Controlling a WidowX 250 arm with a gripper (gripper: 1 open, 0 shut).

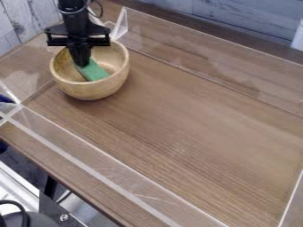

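Observation:
A light wooden bowl (104, 87) stands at the upper left of the table. A green oblong object (92, 72) lies inside it. The black gripper (78, 57) reaches down into the bowl from above, its tips at the upper end of the green object. The gripper looks shut; whether anything is between its fingertips is too small to tell.
The wide middle and right of the wooden table are bare. Clear edging runs along its left and back, with a pale wall at the top right. Dark cables lie at the lower left.

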